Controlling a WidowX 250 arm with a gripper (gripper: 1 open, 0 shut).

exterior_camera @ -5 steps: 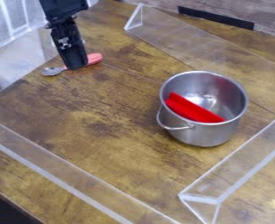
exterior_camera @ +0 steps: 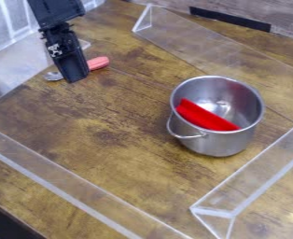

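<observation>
My black gripper (exterior_camera: 69,69) hangs over the left part of the wooden table, its fingers close together; nothing shows between them. Just behind it lies a utensil with a pink-red handle (exterior_camera: 97,63) and a silver head (exterior_camera: 54,75), partly hidden by the gripper. At the right a steel pot (exterior_camera: 217,142) with a wire handle holds a long red object (exterior_camera: 204,116).
Clear plastic barriers (exterior_camera: 187,42) border the table (exterior_camera: 105,140) at the back, left, front left and right (exterior_camera: 249,187). The middle of the table is free.
The gripper has moved a little toward the front, away from over the pink-handled utensil, which lies in about the same place.
</observation>
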